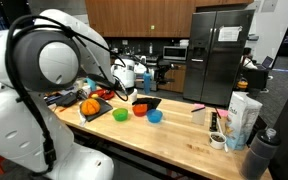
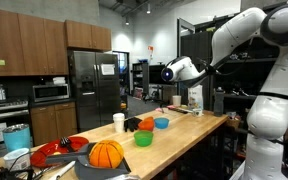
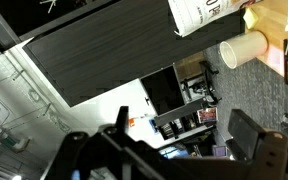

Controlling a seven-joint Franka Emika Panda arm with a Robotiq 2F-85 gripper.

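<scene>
My gripper stands open, its two dark fingers wide apart at the lower edge of the wrist view, with nothing between them. In exterior view 1 the arm (image 1: 74,60) reaches over the table from the left, its end raised above the bowls. On the table there are a green bowl (image 1: 121,115), a red bowl (image 1: 139,110) and a blue bowl (image 1: 155,117). An orange ball (image 2: 107,154) rests near the table's near end in exterior view 2. A white cup (image 3: 244,50) lies beyond the fingers in the wrist view.
A dark bottle (image 1: 258,155), a tall carton (image 1: 242,120) and a small white cup (image 1: 217,141) stand at the right of the table (image 1: 179,150). A dark pan (image 1: 145,101) sits to the left of the bowls, under the orange ball. The table's front middle is clear.
</scene>
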